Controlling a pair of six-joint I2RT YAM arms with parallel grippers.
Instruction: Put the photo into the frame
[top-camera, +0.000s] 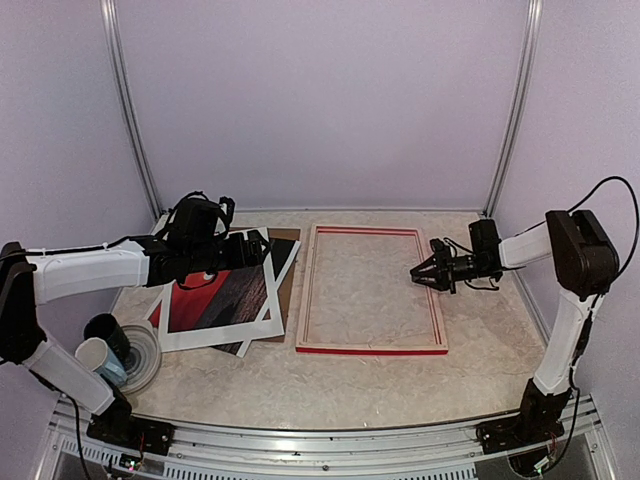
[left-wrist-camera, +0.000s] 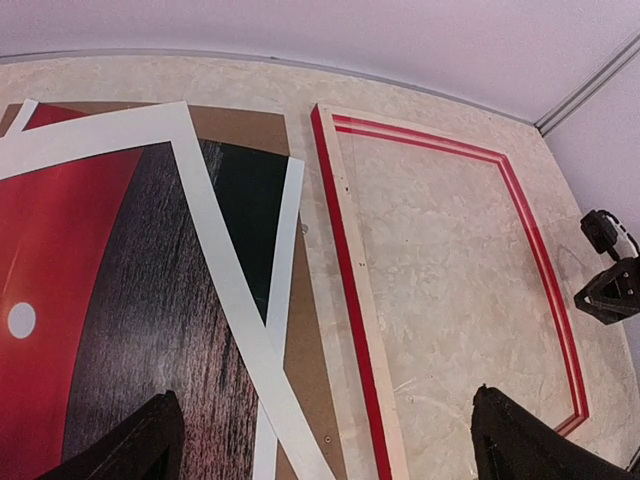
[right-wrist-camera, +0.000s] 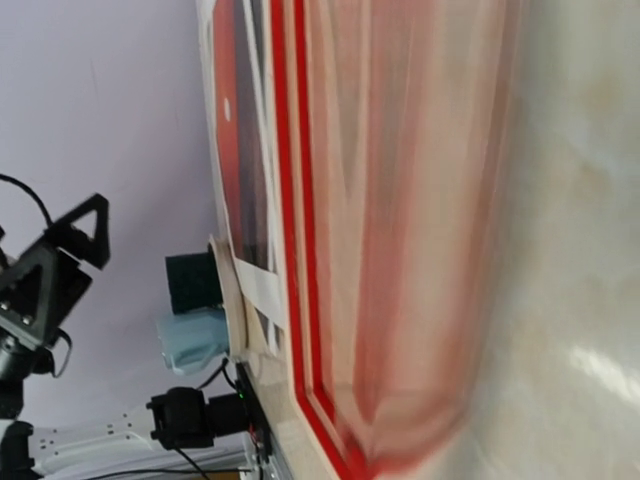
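Observation:
The photo (top-camera: 222, 312), a red and dark print with a white border, lies flat on other sheets at the left; part of it is hidden under the left arm. Over its right side my left gripper (top-camera: 257, 248) hangs open, its fingers (left-wrist-camera: 125, 445) wide apart with nothing between. The empty frame (top-camera: 372, 351), red and pale wood, lies flat to the right of the photo. At the frame's right side is my right gripper (top-camera: 417, 276), open and apparently empty; its own fingers do not show in the right wrist view, where the frame (right-wrist-camera: 290, 200) is partly blurred.
Under the photo are a brown board (left-wrist-camera: 315, 350) and another white-edged print (left-wrist-camera: 286, 240). A plate (top-camera: 143, 360), a black cup (top-camera: 107, 335) and a light blue mug (top-camera: 100, 362) stand at the front left. Bare tabletop (top-camera: 300, 395) lies in front of the frame.

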